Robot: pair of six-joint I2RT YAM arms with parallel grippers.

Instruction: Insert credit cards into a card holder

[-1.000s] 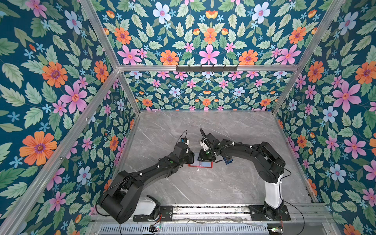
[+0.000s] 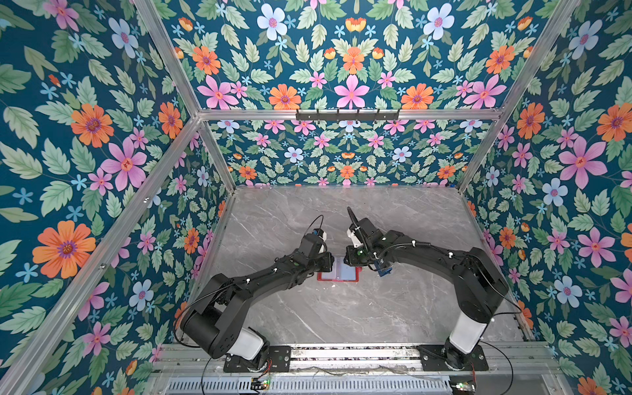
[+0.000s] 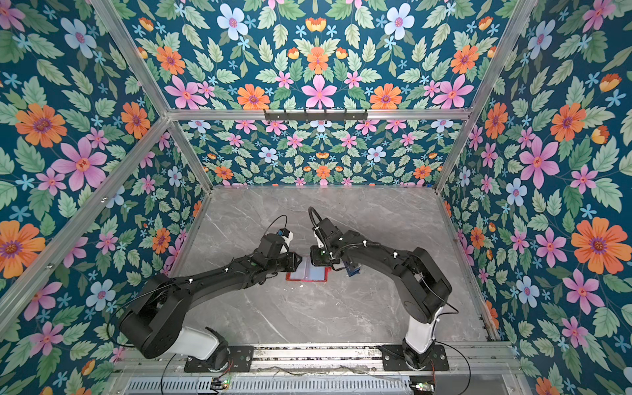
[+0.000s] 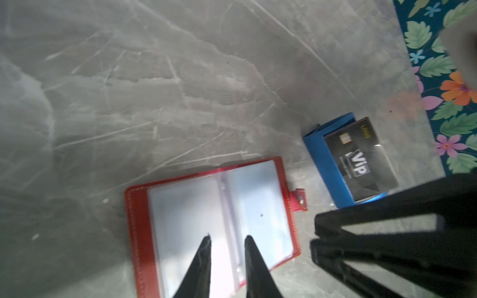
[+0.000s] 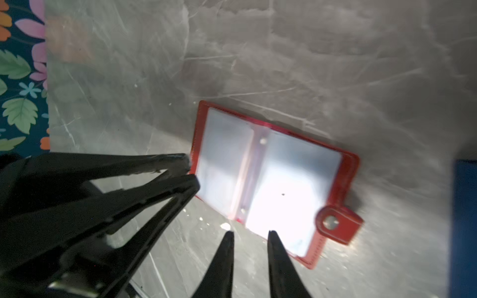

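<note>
The red card holder [image 4: 193,223] lies open on the table, clear sleeves facing up, with no card visible in them. In the left wrist view, a blue box [image 4: 323,159] to its right carries a black "Vip" card [image 4: 352,154]. My left gripper hangs over the holder, fingers parted, nothing between them. My right gripper is also over the holder area, fingers parted and empty. The two grippers are close together in both top views.
The grey marble table [image 2: 270,217] is clear around the holder and box. Floral walls and metal frame rails [image 2: 480,158] enclose it.
My right arm has shifted up and to the right in the top left view, uncovering more of the holder. The left arm has also shifted slightly.
</note>
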